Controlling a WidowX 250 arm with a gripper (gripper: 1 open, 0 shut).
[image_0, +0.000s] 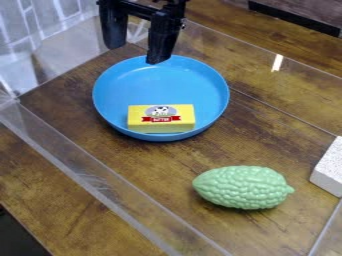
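Note:
A blue round dish (160, 80) sits on the wooden table, with a yellow butter box (160, 118) lying in its front part. My black gripper (140, 40) hangs above the back of the dish at the top of the view, open, its two fingers spread apart with nothing visible between them. A green bumpy gourd-like object (243, 187) lies at the front right.
A white block (329, 166) stands at the right edge. Clear plastic walls run along the left and right around the work area. The wood between dish, gourd and block is bare.

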